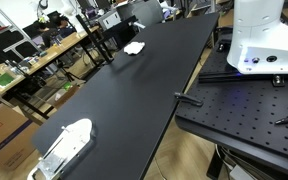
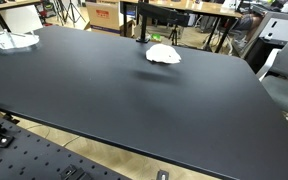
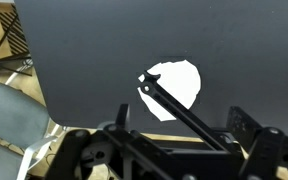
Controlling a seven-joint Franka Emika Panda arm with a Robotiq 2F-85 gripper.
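Note:
A crumpled white cloth (image 3: pixel 182 78) lies on the dark tabletop in the wrist view. The same white cloth (image 2: pixel 164 54) rests near the far edge in exterior view 2, and the cloth (image 1: pixel 133 47) shows toward the back of the table in exterior view 1. My gripper is open in the wrist view, its two dark fingers wide apart at the lower part of the picture. A dark bar (image 3: pixel 189 115) crosses in front of the cloth between them; whether it touches the cloth I cannot tell.
A white tray-like item (image 1: pixel 64 148) lies at the near left end of the table in exterior view 1. Most of the dark tabletop (image 2: pixel 134 100) is bare. A grey chair (image 3: pixel 14 115) stands beyond the table edge, and a cardboard box (image 1: pixel 9 135) is on the floor.

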